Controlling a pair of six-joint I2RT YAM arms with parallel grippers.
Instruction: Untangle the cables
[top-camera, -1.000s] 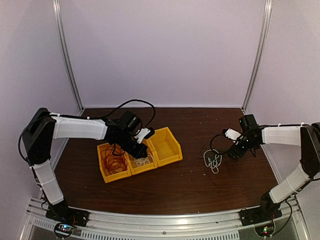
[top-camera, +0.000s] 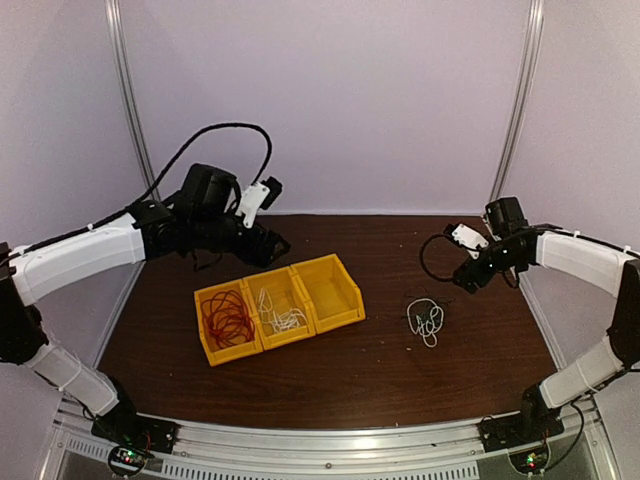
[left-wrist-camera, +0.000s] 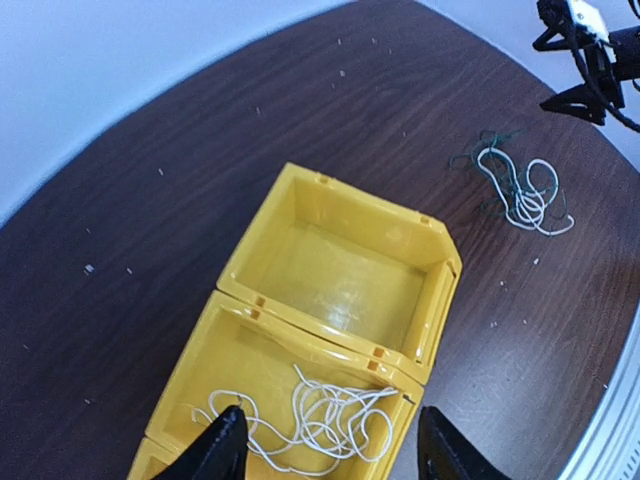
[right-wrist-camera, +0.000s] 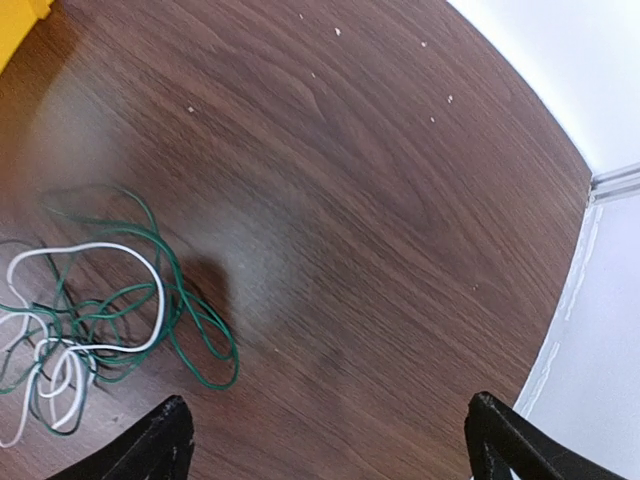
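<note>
On the right of the table a white cable (right-wrist-camera: 135, 252) and a green cable (right-wrist-camera: 171, 262) lie tangled together in the right wrist view. Another white cable (left-wrist-camera: 335, 425) rests coiled in the middle yellow bin. Red cable (top-camera: 228, 318) fills the left bin in the top view. My left gripper hangs above the bins, its fingers parted and empty. Beside the tangle, over the table and clear of it, my right gripper is open too, with only tabletop visible between its fingers.
The third yellow bin (top-camera: 332, 293) is empty. Bare table (top-camera: 385, 385) lies between the bins and the tangle and along the front. A side wall (right-wrist-camera: 590, 330) rises close to the right arm.
The left arm has risen up and away from the middle bin, leaving the white cable there in plain view. My right gripper has moved slightly up and away from the tangle.
</note>
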